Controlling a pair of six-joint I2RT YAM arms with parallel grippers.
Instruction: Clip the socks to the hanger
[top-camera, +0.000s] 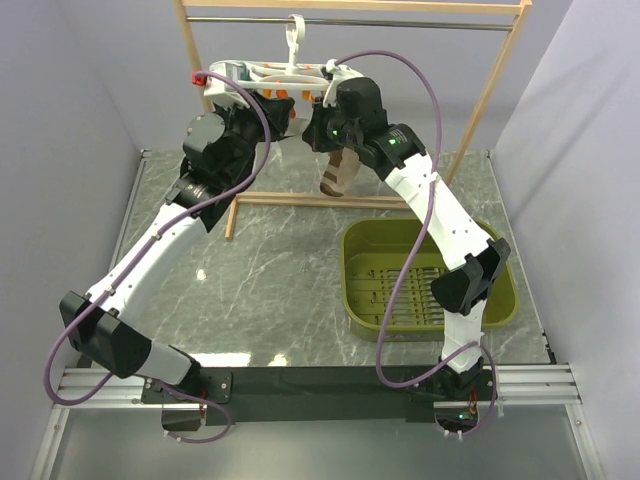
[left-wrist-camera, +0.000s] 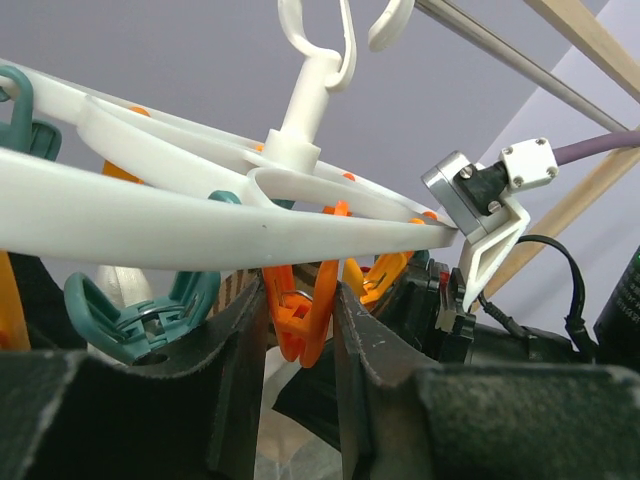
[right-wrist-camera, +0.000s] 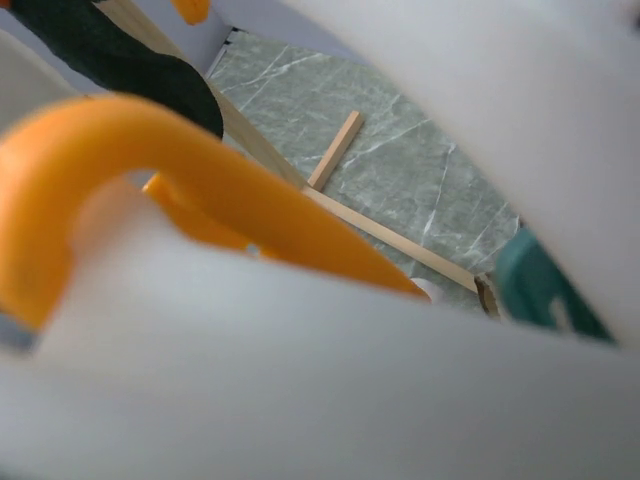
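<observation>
The white hanger (top-camera: 250, 78) hangs from the rod, with coloured clips beneath it. In the left wrist view my left gripper is shut on an orange clip (left-wrist-camera: 300, 325), one finger at each side of its handles. Just right of it in the top view, my right gripper (top-camera: 316, 130) is shut under the hanger. A sock with a brown striped part (top-camera: 340, 173) hangs beside and behind the right gripper; whether its cloth lies between those fingers is hidden. Blurred hanger bars and an orange clip (right-wrist-camera: 250, 220) cover the right wrist view, where no fingers show.
A teal clip (left-wrist-camera: 145, 320) sits left of the held one. The wooden stand (top-camera: 484, 95) frames the hanger. An olive basket (top-camera: 360, 325) stands on the floor at right. Open grey floor (top-camera: 285, 270) lies at centre and left.
</observation>
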